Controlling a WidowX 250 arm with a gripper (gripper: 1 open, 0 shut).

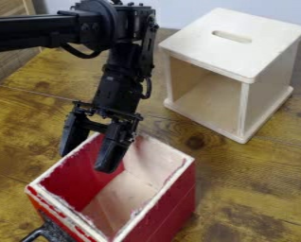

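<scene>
My black gripper [91, 147] points down at the back left of an open-topped red box [160, 216], one finger hanging just inside its rim and the other by the outer edge. The two fingers stand apart, with the box's rim visible between them. The box has red outer walls, a pale rim and a partly pale interior. Whether the fingers touch the box is unclear.
A pale wooden cube [236, 47] with an open front and a slot on top stands at the back right. The wooden table [248, 194] is clear at the right. A dark object [44, 230] is partly visible at the lower left.
</scene>
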